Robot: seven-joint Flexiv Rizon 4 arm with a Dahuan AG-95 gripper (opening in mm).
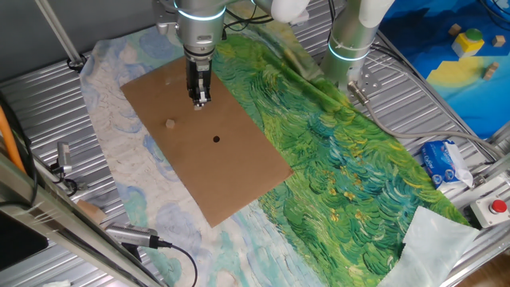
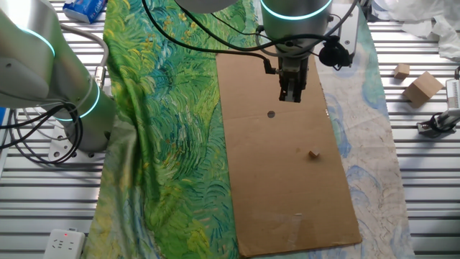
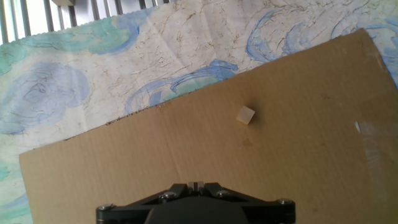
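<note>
A small wooden cube (image 1: pixel 170 123) rests on the brown cardboard sheet (image 1: pixel 247 171). In the wrist view the cube (image 3: pixel 245 115) lies ahead and a bit right of the fingertips, clear of them. A round black spot (image 1: pixel 216 139) marks the cardboard; exterior view 2 shows this spot (image 2: pixel 271 114) too. My gripper (image 1: pixel 200 102) points down over the sheet, apart from the cube. The wrist view has the gripper shut, its fingertips together, and nothing shows between them.
A patterned cloth (image 1: pixel 343 175) lies under the cardboard. Wooden blocks (image 2: pixel 422 89) sit on the slatted metal table beyond the cloth. A blue tissue pack (image 1: pixel 445 163) and a red-button box (image 1: pixel 490 211) are at the right edge. Most of the cardboard is bare.
</note>
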